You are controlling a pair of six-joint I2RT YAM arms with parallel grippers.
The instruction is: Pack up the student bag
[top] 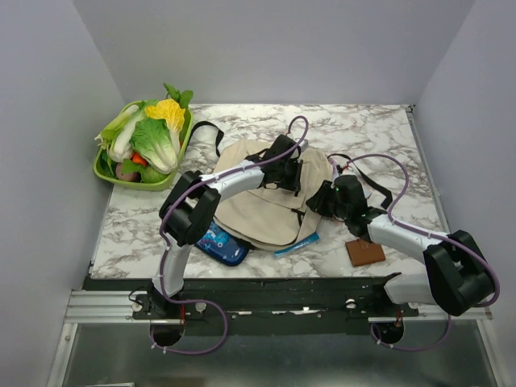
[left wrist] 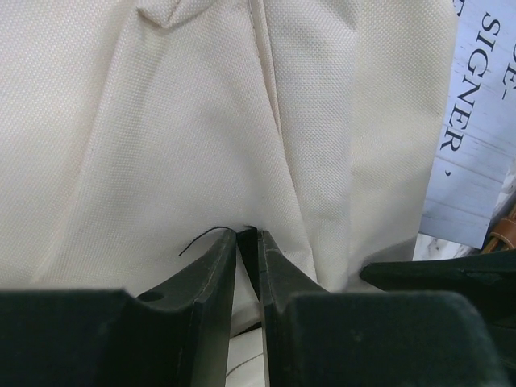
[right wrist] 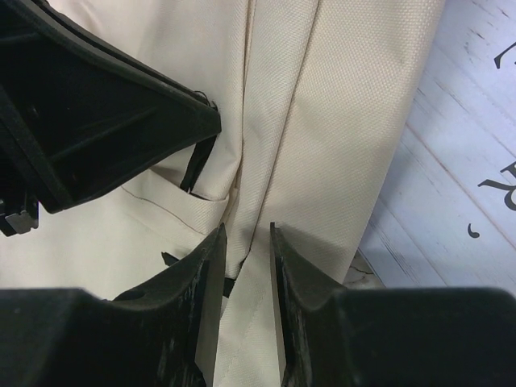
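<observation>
A cream canvas bag (top: 250, 218) lies flat with its black straps out. My left gripper (top: 292, 177) is down on its upper part; in the left wrist view its fingertips (left wrist: 247, 235) are close together at a black strap on the cloth, grip unclear. My right gripper (top: 321, 201) is at the bag's right edge; in the right wrist view its fingertips (right wrist: 248, 227) stand a little apart over cloth folds. A white printed sheet (left wrist: 476, 121) lies beside the bag, partly hidden.
A blue pencil case (top: 222, 246) and a light-blue item (top: 297, 246) lie at the front, a brown wallet (top: 366, 252) at the right. A green basket of vegetables (top: 105, 165) stands at the back left.
</observation>
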